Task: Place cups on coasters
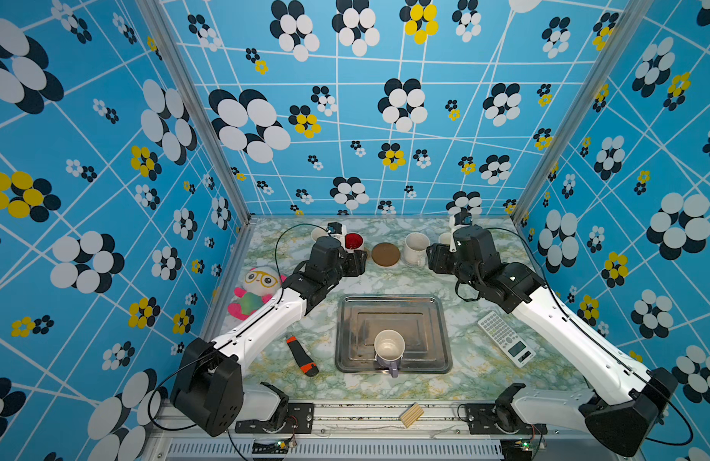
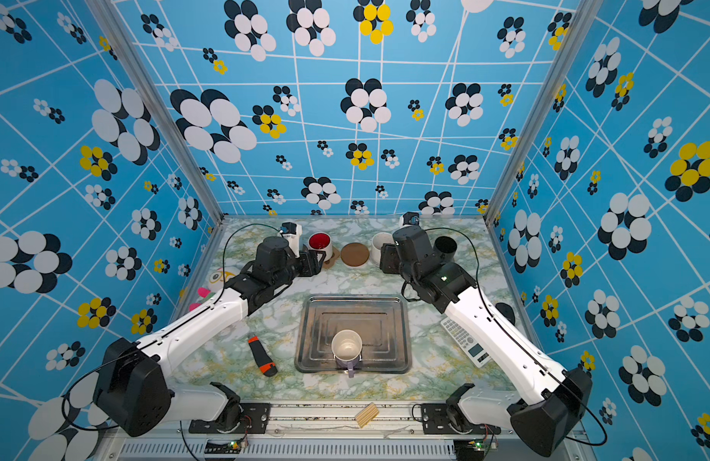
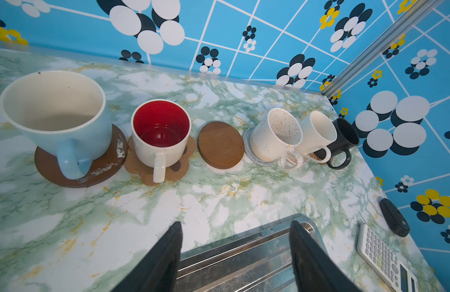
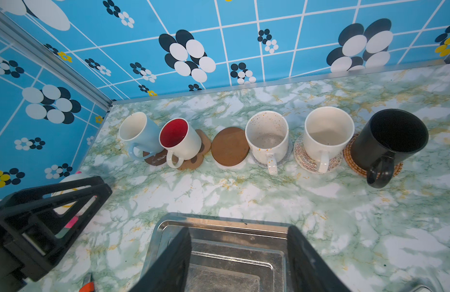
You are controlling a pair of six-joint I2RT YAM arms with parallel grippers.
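Along the back, a light blue cup [image 3: 54,112], red-lined cup [image 3: 161,141], speckled cup [image 4: 266,136], white cup [image 4: 328,131] and black cup [image 4: 388,141] sit on coasters. An empty brown coaster [image 4: 229,146] lies between the red-lined and speckled cups. A further cup [image 1: 389,345] with a grey-purple handle stands in the metal tray [image 1: 351,330]. My left gripper hangs open above the table before the left cups. My right gripper is above the table behind the tray, its fingers apart with nothing between them.
A pink plush toy [image 1: 247,303] and an orange-black tool [image 1: 301,355] lie left of the tray. A calculator [image 1: 505,338] and a black mouse [image 3: 395,216] are to the right. The strip between tray and cups is clear.
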